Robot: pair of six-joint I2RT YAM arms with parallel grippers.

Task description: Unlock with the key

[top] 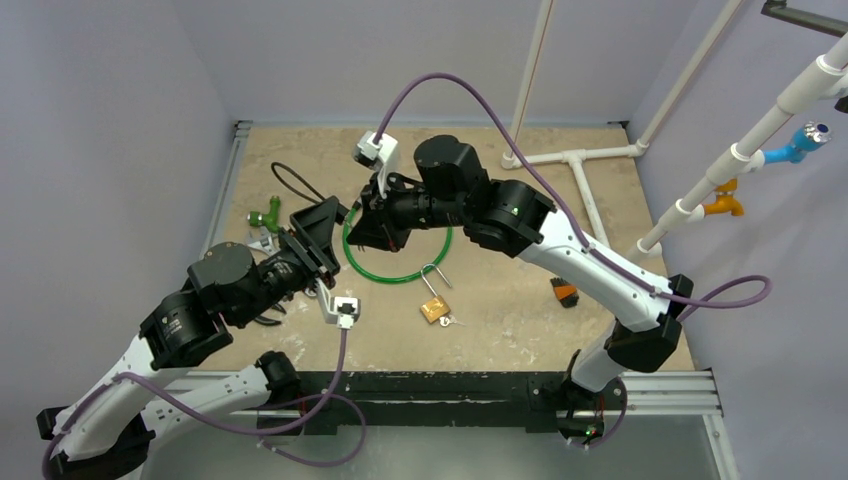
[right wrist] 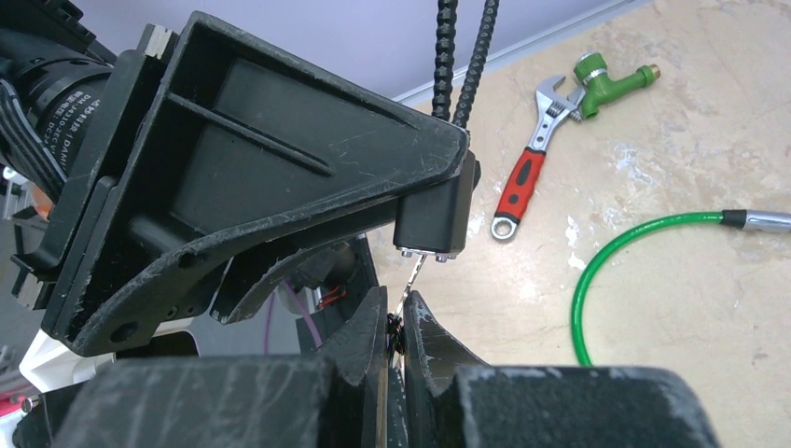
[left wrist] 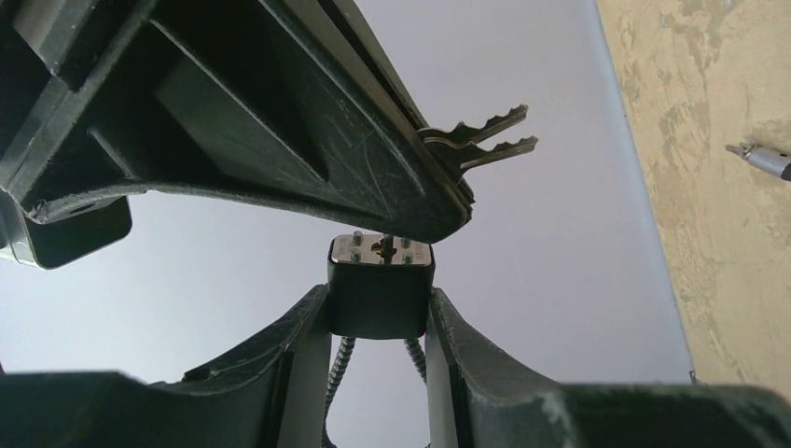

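Note:
Both grippers meet above the board in the top view. My left gripper is shut on a black cable-lock body (left wrist: 381,294), whose face with a keyhole shows in the left wrist view, cable hanging from it. My right gripper is shut on keys; in the right wrist view one blade (right wrist: 413,278) reaches up to the underside of the lock body (right wrist: 431,213), apparently in or at the keyhole. The right gripper's body partly hides that spot in the left wrist view.
A brass padlock (top: 434,309) with keys lies mid-board by a green hose (right wrist: 611,247). A red-handled wrench (right wrist: 522,182) and green valve (right wrist: 606,89) lie at left. White pipes with taps (top: 780,152) stand on the right.

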